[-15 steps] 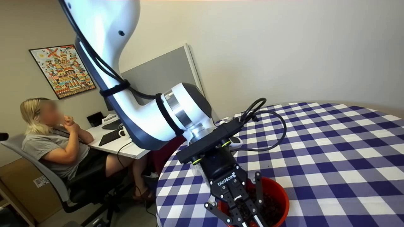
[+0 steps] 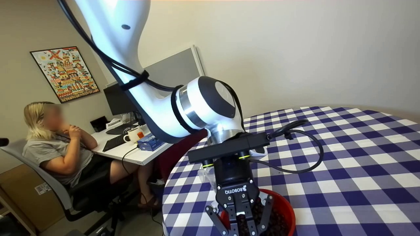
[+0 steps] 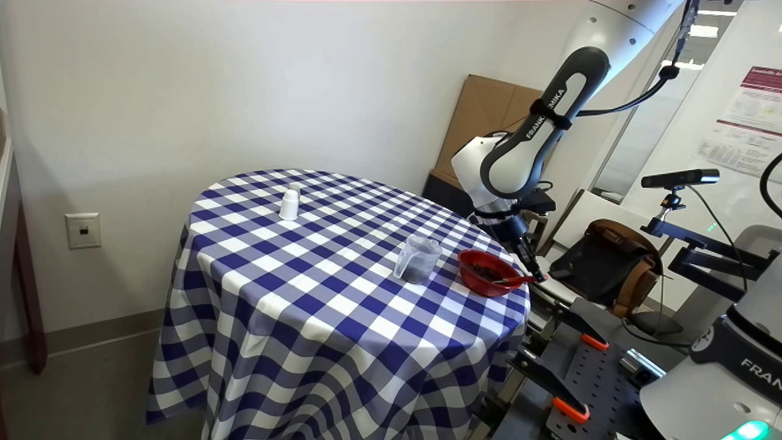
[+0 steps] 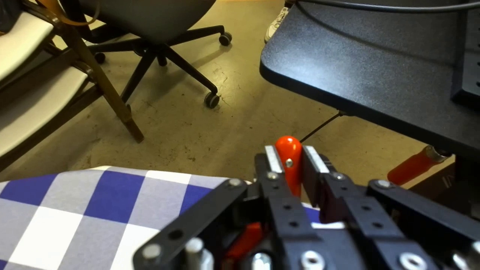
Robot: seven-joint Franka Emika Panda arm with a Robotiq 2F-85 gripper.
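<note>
A red bowl (image 3: 473,281) of small dark pieces sits near the table's edge. Across its rim lies a utensil with a red handle (image 4: 288,157); its far end reaches into the bowl. My gripper is shut on that handle, whose rounded tip shows between the fingers. In exterior view 2 the gripper (image 3: 540,277) is low at the bowl's outer side. The fingertips run off the bottom of exterior view 1, in front of the bowl (image 2: 290,214). A clear pitcher (image 3: 418,260) with dark contents stands beside the bowl.
White cups (image 3: 289,205) stand at the far side of the checkered tablecloth (image 3: 344,253), with much clear cloth around them. Beyond the table edge are a black bench (image 4: 369,58) and a chair (image 4: 108,99). A person (image 2: 59,141) sits at a desk.
My wrist has turned from a slant to nearly upright, with the fingers swinging left in exterior view 1. The bowl has shifted slightly left there.
</note>
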